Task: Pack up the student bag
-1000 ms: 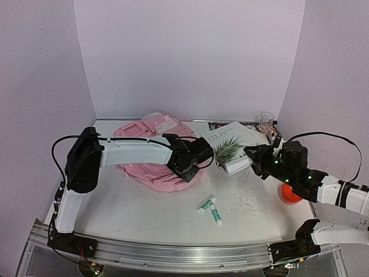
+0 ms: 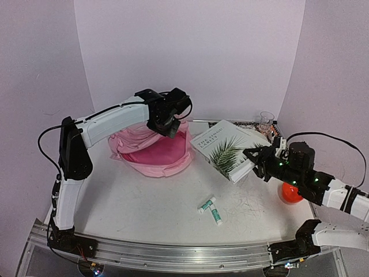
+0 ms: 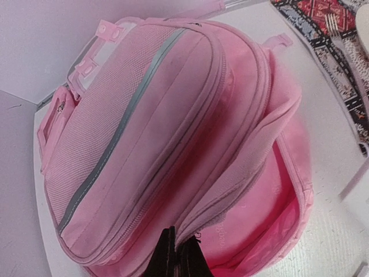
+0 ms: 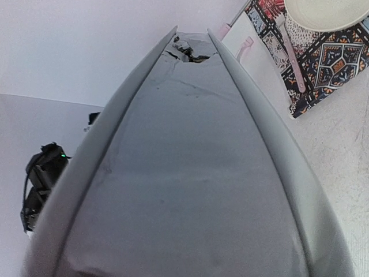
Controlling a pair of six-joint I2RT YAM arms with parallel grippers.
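The pink bag [image 2: 164, 170] lies on the left of the table, its opening facing front with the bright pink inside showing. My left gripper is shut on the edge of its flap [image 3: 230, 190], which is held up. Over the table right of the bag, my right gripper [image 2: 253, 160] is shut on a thick white book [image 2: 222, 141] with a palm leaf on its cover. The book stands tilted, clear of the bag. In the right wrist view the book's grey side [image 4: 184, 156] fills the middle and hides the fingertips.
Two glue sticks [image 2: 215, 214] lie on the table in front. A patterned mat [image 4: 337, 60] at the back right carries a fork [image 4: 291, 55] and a plate [image 4: 328, 14]. A glass [image 2: 266, 120] and an orange ball [image 2: 291, 193] are on the right. The front left is clear.
My left gripper has risen and moved back and left, drawing the flap up; the bag's mouth has opened wide. The book has shifted slightly left with the right gripper still on it.
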